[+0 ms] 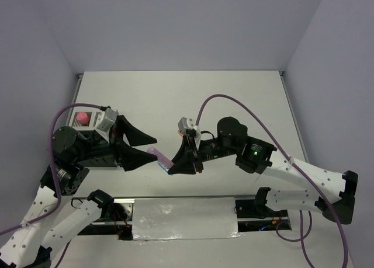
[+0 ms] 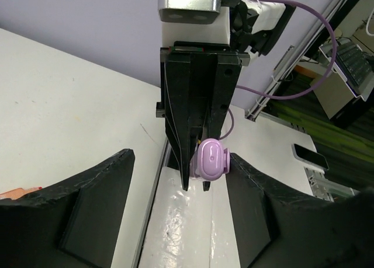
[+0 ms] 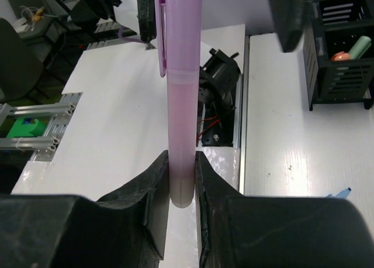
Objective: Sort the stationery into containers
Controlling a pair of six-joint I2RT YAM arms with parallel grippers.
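Observation:
A pinkish-purple marker [image 1: 159, 155] is clamped near one end by my right gripper, over the front part of the table. It rises upright between the right fingers in the right wrist view. My left gripper [image 1: 154, 149] stands partly open just left of it, holding nothing. In the left wrist view the marker's capped end [image 2: 211, 160] shows between the left fingers, close to the right-hand one [image 2: 242, 180]; whether they touch, I cannot tell. A black slatted container [image 3: 340, 84] holds a green and an orange item. In the top view the left arm partly covers it.
A blue item [image 3: 340, 193] lies on the table, mostly covered by the right gripper. An orange item [image 1: 180, 133] peeks out behind that gripper. A red item [image 1: 83, 118] sits in the container at far left. The table's back half is clear.

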